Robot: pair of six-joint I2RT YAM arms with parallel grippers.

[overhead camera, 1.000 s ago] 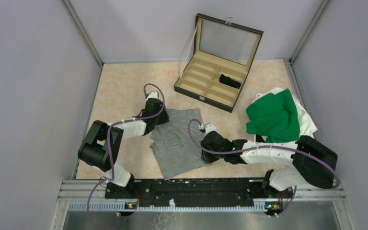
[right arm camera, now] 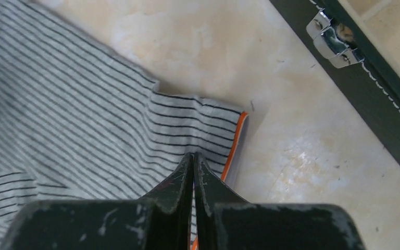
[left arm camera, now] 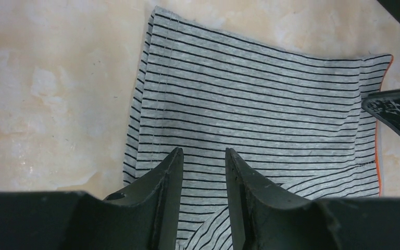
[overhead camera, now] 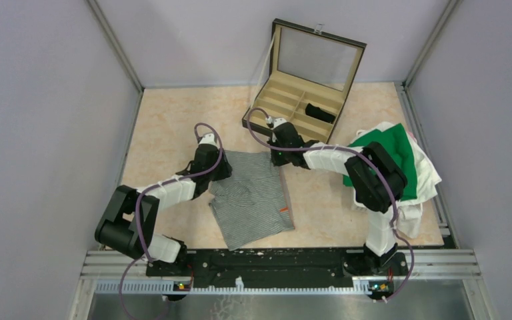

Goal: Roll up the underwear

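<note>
The grey underwear with dark stripes lies spread flat on the table, with an orange edge along its right side and a crease near its upper right corner. My left gripper is over its upper left part; in the left wrist view the fingertips stand slightly apart above the fabric, and whether they hold any cannot be seen. My right gripper is over the upper right corner, shut, its tips by the orange edge with nothing visible between them.
An open organiser box with a black rolled item in one compartment stands behind the cloth. A pile of green and white cloths lies at the right. The table is clear at the left.
My right gripper has moved from the lower right of the underwear up to its upper right corner. My left gripper has shifted slightly; the underwear looks unchanged.
</note>
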